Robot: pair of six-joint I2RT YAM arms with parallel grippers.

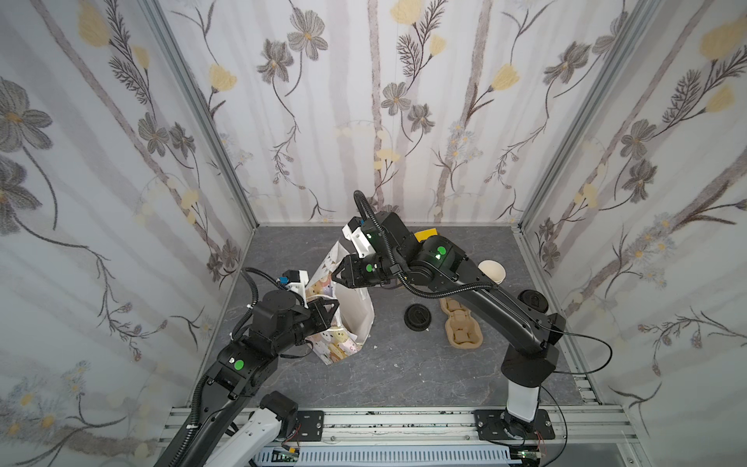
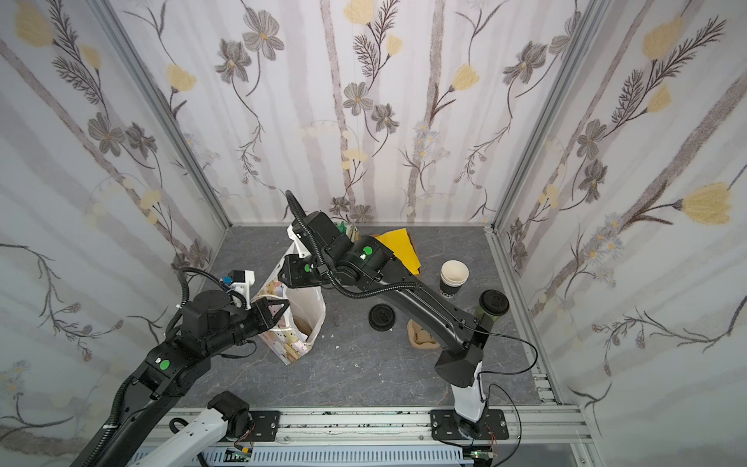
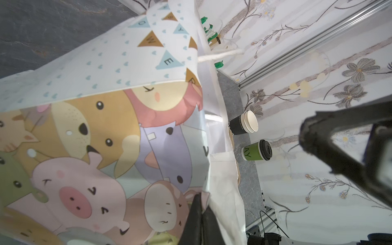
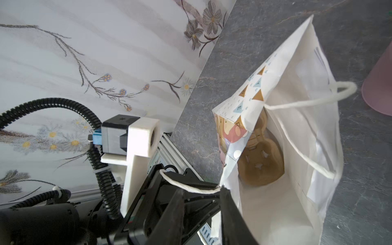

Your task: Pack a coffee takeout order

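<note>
A paper bag with animal print (image 3: 81, 171) leans at the left of the table, its cardboard cup tray (image 4: 259, 163) visible inside. My left gripper (image 1: 327, 309) is shut at the bag's near left side, against the printed paper; whether paper is between its fingers is unclear. My right gripper (image 2: 288, 272) is above the bag's upper opening; its fingers are hard to read. A green lidded cup (image 3: 255, 150) stands at the right, near white nested cups (image 2: 453, 274). A loose black lid (image 1: 417, 316) lies mid-table beside another cardboard tray (image 1: 463, 330).
A yellow item (image 2: 397, 249) lies at the back centre, with green-topped items (image 2: 346, 229) partly hidden behind my right arm. A pink object (image 4: 379, 85) stands beside the bag. The front middle of the table is clear.
</note>
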